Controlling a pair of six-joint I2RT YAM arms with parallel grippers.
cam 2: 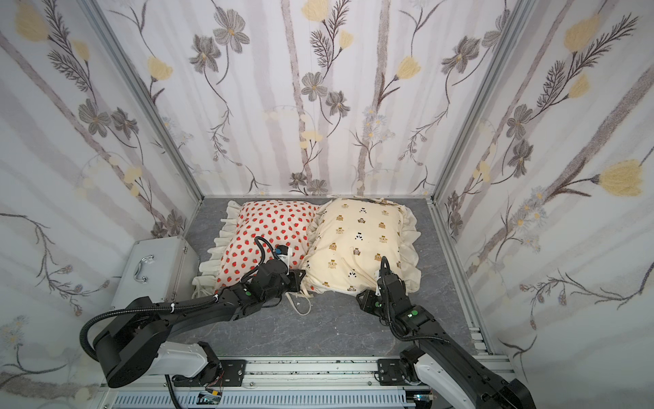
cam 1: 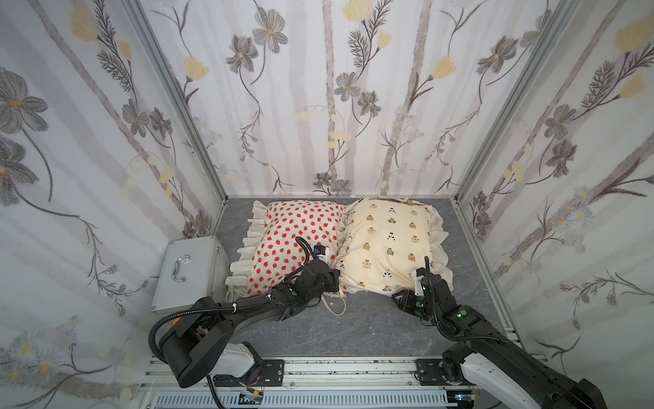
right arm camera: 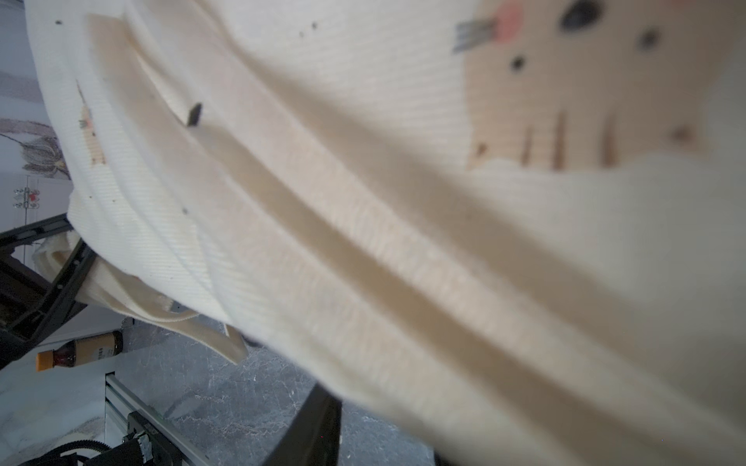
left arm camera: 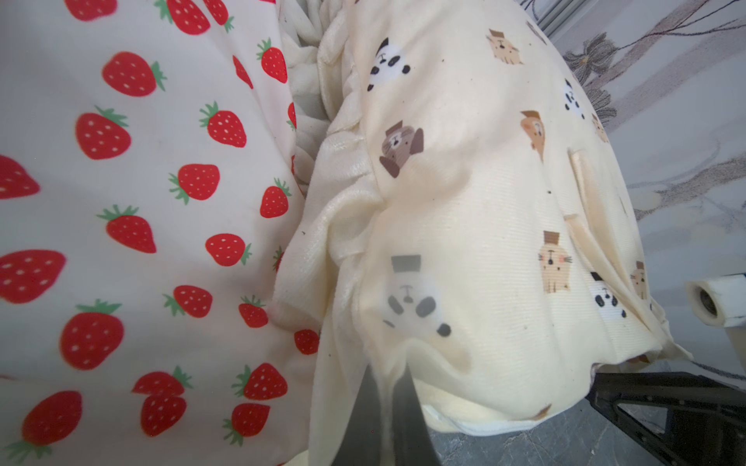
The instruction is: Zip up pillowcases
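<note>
A strawberry-print pillow lies left, a cream animal-print pillow right, both with ruffled edges. My left gripper is shut on cream fabric at the lower left corner of the animal-print pillow, beside the strawberry one. My right gripper is at that pillow's front edge toward the right; in the right wrist view its fingertips are partly hidden under folded cream fabric, apart from each other. A white zip edge runs along the front. Whether it is closed cannot be seen.
A silver metal case stands at the left. Bare grey table lies in front of the pillows. Patterned walls enclose the back and sides.
</note>
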